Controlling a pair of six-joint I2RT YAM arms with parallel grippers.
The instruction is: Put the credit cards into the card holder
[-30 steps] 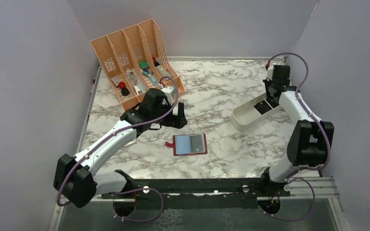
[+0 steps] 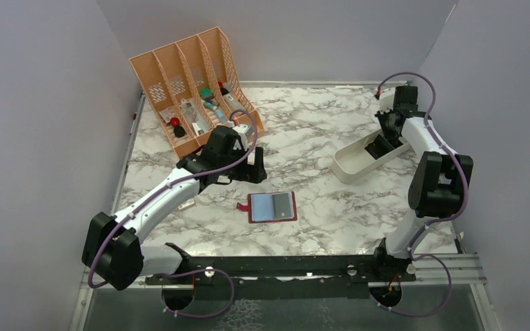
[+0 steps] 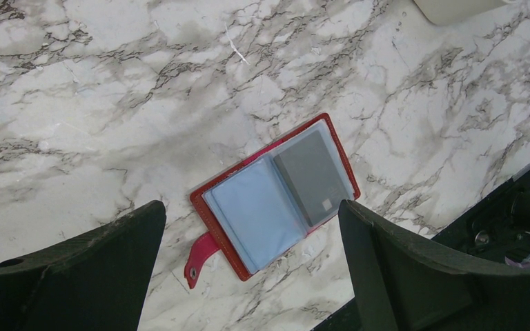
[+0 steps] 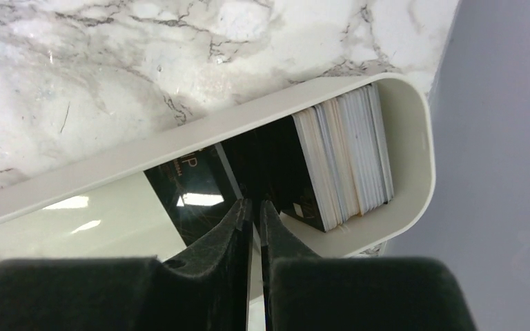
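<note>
The red card holder (image 3: pixel 240 269) lies unfolded on the table, with a clear sleeve on each side, a grey card (image 3: pixel 312 176) in one of them and its strap sticking out. My left gripper is above the holder, its fingers wide apart and empty. In the long white bin (image 4: pixel 110 153), a black card (image 4: pixel 192 191) leans flat, and a stack of cards (image 4: pixel 348 152) stands at the far end. My right gripper reaches into the bin by the black cards, a narrow gap between its fingers. Whether a card edge is between them is unclear.
An orange divided rack (image 2: pixel 179 65) with small items stands at the back left. A small pale object (image 2: pixel 186 204) lies beside the left arm. Grey walls close in the back and the right. The middle of the table is clear.
My right gripper has shifted slightly over the bin, and the dark cards inside show differently around it. The left arm has moved only a little; the holder stays in place.
</note>
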